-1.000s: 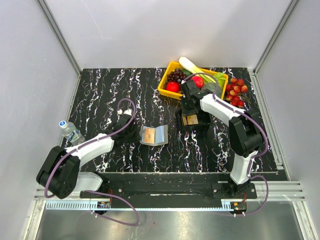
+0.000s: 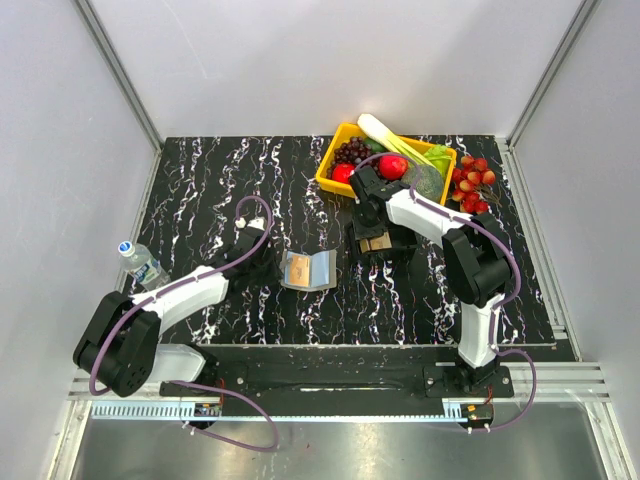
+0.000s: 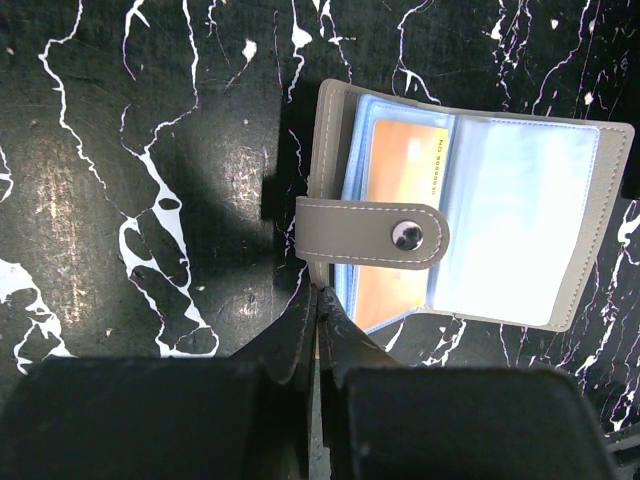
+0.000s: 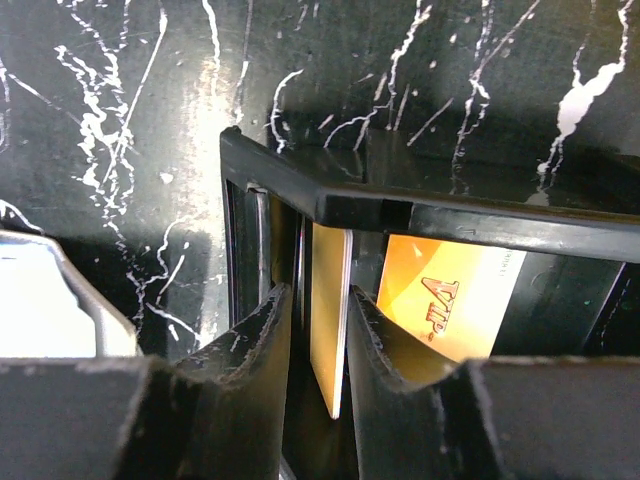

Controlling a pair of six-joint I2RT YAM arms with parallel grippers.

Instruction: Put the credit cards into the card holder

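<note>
The grey card holder [image 3: 592,225] lies open on the table, with an orange card [image 3: 400,170] in its left clear sleeve and an empty-looking right sleeve. Its snap strap [image 3: 340,232] folds over the left side. My left gripper is shut on the holder's left edge, just below the strap. In the right wrist view, a black card rack [image 4: 440,215] holds an orange card [image 4: 328,290] standing nearly edge-on and another orange-and-white card [image 4: 440,290] leaning to its right. My right gripper is open, one finger on each side of the edge-on card, with gaps showing.
Behind the rack stands a yellow basket [image 2: 325,180] of fruit and vegetables, with red fruit [image 2: 474,185] to its right. A water bottle [image 2: 143,265] is at the far left. Between holder and rack lies a narrow clear strip of table.
My right gripper has shifted slightly left over the rack, and the rack appears to have moved slightly left as well. The left arm and the holder stay where they were.
</note>
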